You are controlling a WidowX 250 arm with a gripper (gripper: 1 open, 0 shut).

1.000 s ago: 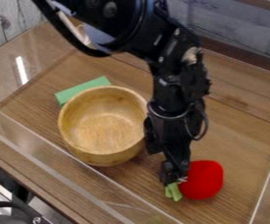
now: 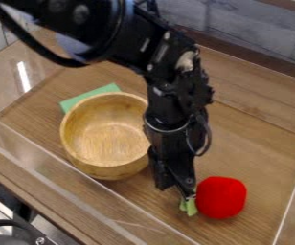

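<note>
My black gripper [image 2: 185, 199] hangs low over the wooden table, just left of a red round object [image 2: 222, 197], its tip touching or very close to it. It is shut, and I see nothing clearly held, though a small light-green piece shows at the tip, too small to make out. A wooden bowl [image 2: 97, 136] sits left of the arm.
A green block [image 2: 83, 101] lies behind the bowl. The table [image 2: 253, 105] is clear at the back right. Dark objects are at the bottom-left edge.
Over the last second the red object has shifted slightly and more of it shows beside the gripper. The gripper has moved slightly.
</note>
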